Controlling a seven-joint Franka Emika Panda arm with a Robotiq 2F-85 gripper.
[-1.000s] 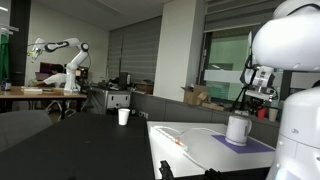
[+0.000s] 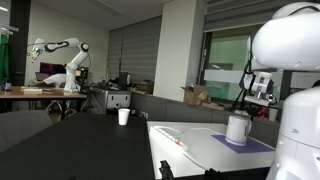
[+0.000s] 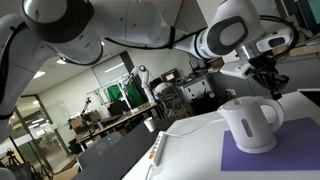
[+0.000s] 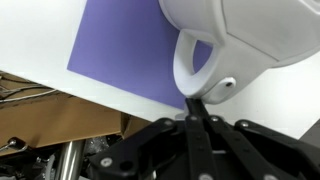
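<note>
A white kettle [image 3: 250, 122] stands upright on a purple mat [image 3: 295, 148] on the white table. In the wrist view, the kettle's looped handle [image 4: 186, 66] faces my gripper, with the round lid knob or button [image 4: 228, 83] close by. My gripper [image 3: 277, 91] hangs just above the handle side of the kettle in exterior view 2. It is shut, and nothing shows between its fingers. Whether the fingertips touch the handle, I cannot tell. Exterior view 1 shows the kettle [image 2: 238, 128] partly beside my arm, with the mat [image 2: 243, 144] beneath.
A white power strip [image 3: 158, 148] with a cable lies on the white table, left of the mat. On the dark surface stands a white cup [image 2: 124, 116]. A cardboard box [image 4: 68, 122] with cables sits below the table edge in the wrist view. The dark surface is mostly clear.
The kettle, mat and cup stay where they were. My arm shows a small downward motion. A white shape in the background beyond the kettle has shifted slightly.
</note>
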